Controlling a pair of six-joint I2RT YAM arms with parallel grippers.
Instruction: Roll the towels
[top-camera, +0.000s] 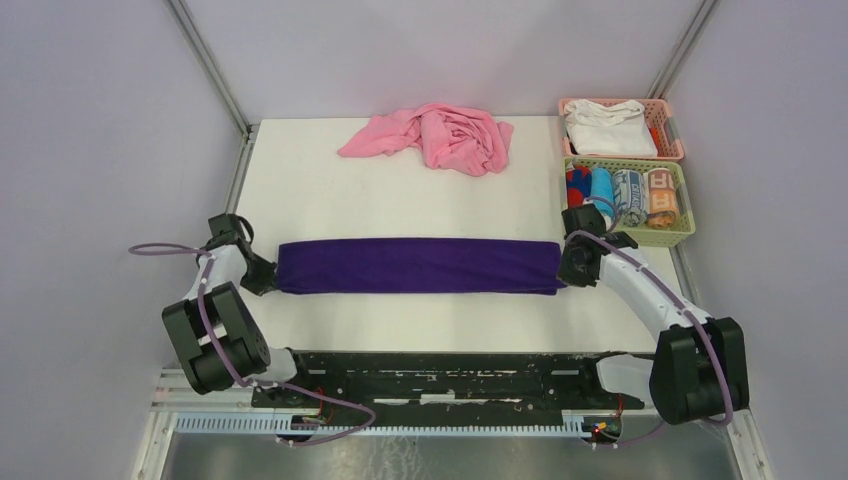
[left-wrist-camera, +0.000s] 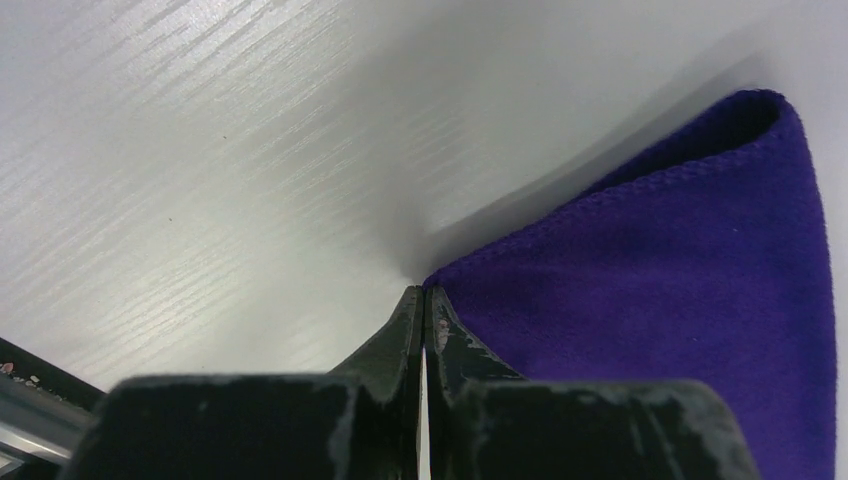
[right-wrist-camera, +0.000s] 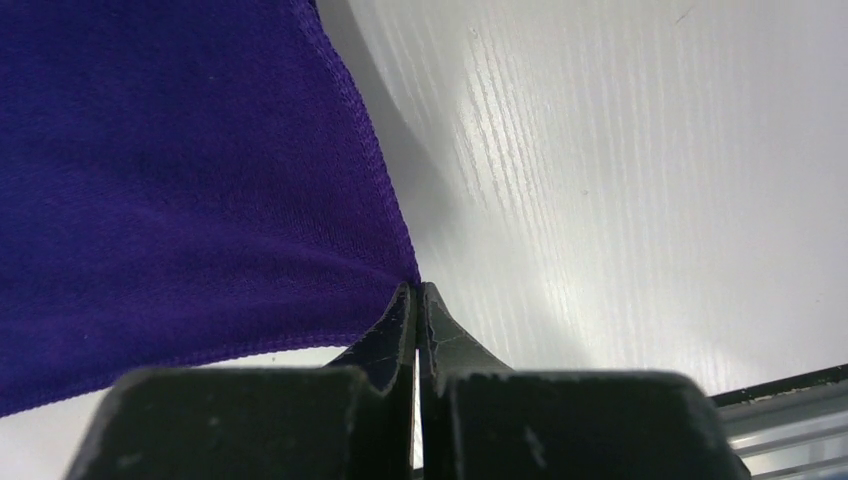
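Observation:
A purple towel (top-camera: 418, 265) lies folded into a long strip across the white table (top-camera: 420, 325). At its left end my left gripper is shut on a corner of the towel (left-wrist-camera: 660, 280); the fold's loop shows beyond it in the left wrist view. My right gripper is shut at the near corner of the right end, the towel's hemmed edge (right-wrist-camera: 390, 210) running right into its fingertips.
A crumpled pink towel (top-camera: 440, 140) lies at the back middle. At the right stand a pink basket (top-camera: 670, 135) with white cloth and a green basket (top-camera: 675, 228) with rolled towels. The table's front is clear.

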